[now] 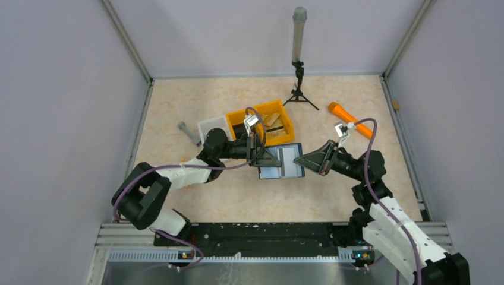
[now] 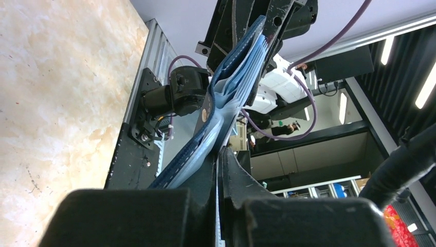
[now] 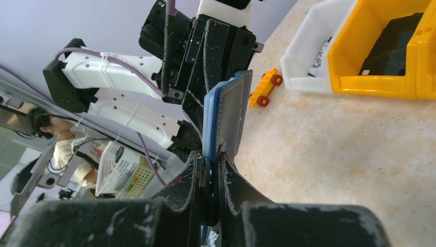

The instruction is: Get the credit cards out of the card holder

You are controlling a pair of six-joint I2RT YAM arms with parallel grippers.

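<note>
The card holder [image 1: 290, 161] is spread open over the table, its dark blue cover around pale clear sleeves. Seen edge-on in the left wrist view, its sleeves [image 2: 232, 82] fan apart inside the cover. My right gripper is shut on the holder's right edge. From the left, my left gripper [image 1: 279, 162] reaches over the sleeves; its fingertips are closed against the pages. Whether a thin sleeve or card lies between those fingers cannot be made out. No single card can be picked out.
Behind the holder stand a yellow two-part bin [image 1: 289, 132] and a white bin [image 1: 209, 125]. An orange microphone [image 1: 350, 120] lies at the right, a grey one [image 1: 189, 133] at the left. A small yellow toy car [image 3: 265, 88] sits on the table. The front of the table is clear.
</note>
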